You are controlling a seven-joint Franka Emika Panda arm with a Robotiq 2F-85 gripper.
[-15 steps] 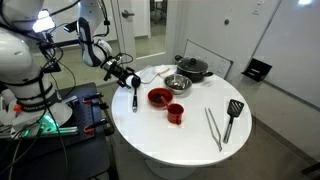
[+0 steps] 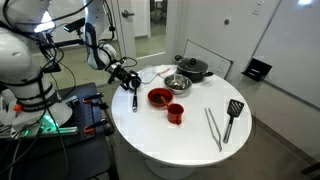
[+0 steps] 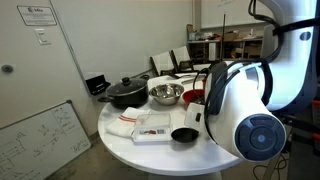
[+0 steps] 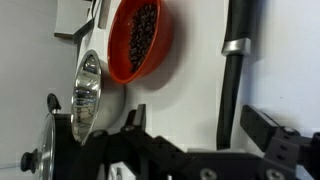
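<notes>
My gripper is open above the white table, its two dark fingers set well apart in the wrist view. A black utensil handle with a silver band runs through the gap, nearer to the right finger. I cannot tell whether either finger touches it. Exterior view 1 shows this black utensil lying near the table's left edge, the gripper just beyond it. A red bowl filled with small brown pieces sits to the upper left in the wrist view.
Right of the utensil stands a red mug. A metal bowl and a lidded black pot are at the back. Tongs and a black spatula lie on the right. The table's front is clear.
The arm has shifted slightly toward the table and the utensil. The utensil and the other objects look unmoved.
</notes>
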